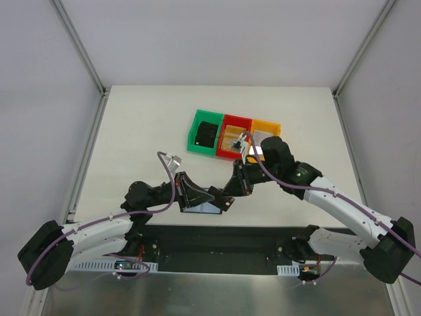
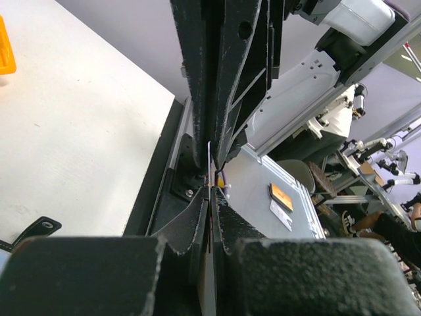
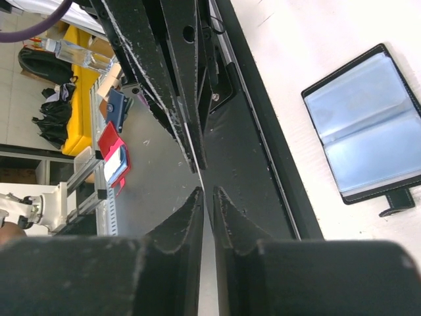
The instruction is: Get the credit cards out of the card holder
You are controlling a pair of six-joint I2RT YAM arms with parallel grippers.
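In the top view my left gripper (image 1: 208, 196) and right gripper (image 1: 229, 191) meet above the front of the table, at a dark card (image 1: 218, 200). Both wrist views show a thin card edge (image 3: 198, 161), seen edge-on between the two grippers. My left gripper's fingers are closed on it in the left wrist view; my right gripper's fingers are close around it in the right wrist view. The open card holder (image 3: 362, 125), black with clear sleeves, lies on the table beneath them.
Green (image 1: 192, 135), red (image 1: 225, 152) and orange (image 1: 273, 124) bins stand at the back of the table, holding cards. The table's front edge runs just below the grippers. The left and right of the tabletop are clear.
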